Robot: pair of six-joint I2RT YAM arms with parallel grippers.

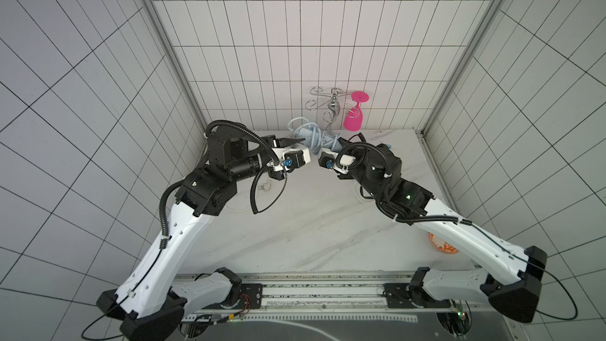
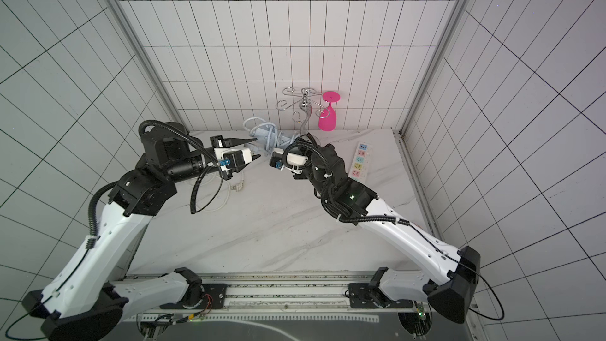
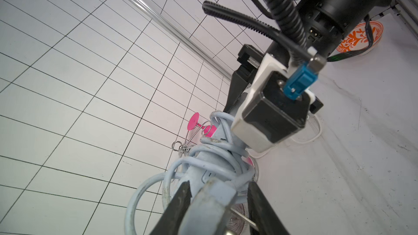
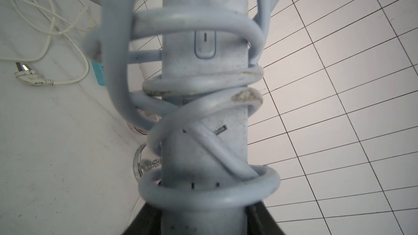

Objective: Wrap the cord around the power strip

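The pale blue power strip [image 4: 204, 152] is held aloft near the back wall, its cord [image 4: 204, 198] looped around it in several uneven turns. My right gripper has its fingers against both sides of the strip at one end. At the opposite end, my left gripper stands with its fingers apart, visibly spread in the top right view. A pale blue block [image 3: 213, 200] shows between them; whether it is a plug or the strip's end, I cannot tell. Loose cord loops [image 3: 135, 200] bulge out beside the strip.
Behind the strip stand a metal rack [image 1: 334, 107] and a pink goblet [image 1: 354, 113]. Another strip with coloured sockets [image 2: 359, 163] lies at right, and a white plug [image 4: 32, 78] with cord at left. An orange-patterned bowl [image 1: 442, 243] sits front right. The middle is clear.
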